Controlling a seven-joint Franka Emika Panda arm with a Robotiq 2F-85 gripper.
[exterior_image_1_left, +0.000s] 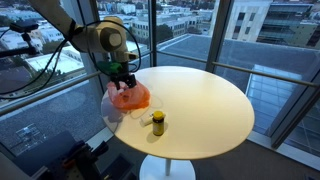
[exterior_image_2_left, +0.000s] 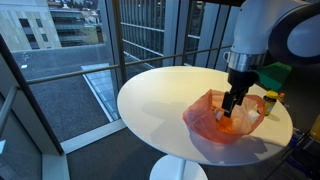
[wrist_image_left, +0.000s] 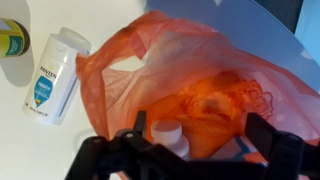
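An orange-pink plastic bag stands with its mouth open near the table's edge. Just over that mouth hangs my gripper, fingers apart, pointing down into the bag. Inside, a white-capped bottle shows close to the left finger, with nothing visibly gripped. Beside the bag, a white bottle with a blue label lies on the tabletop. Farther out is a yellow-lidded jar, upright in the first exterior view. The bag's lower contents are hidden by its folds.
The round white table is bare across its middle and far side. Window walls surround it. A dark chair stands near the table's left side.
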